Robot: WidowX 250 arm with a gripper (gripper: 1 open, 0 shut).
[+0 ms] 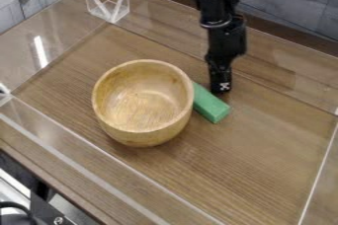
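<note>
My gripper point(219, 83) reaches down from the top of the view, its fingertips shut and low over the wooden table, just behind a green block point(209, 105). I cannot tell whether the tips touch the block. The block lies right beside a tan wooden bowl point(138, 120), along its right side. Nothing clear shows between the fingers.
A clear plastic object point(109, 8) stands at the back left, near the edge of the table point(271, 155). The right side and front right of the table are bare, as is the area left of the bowl.
</note>
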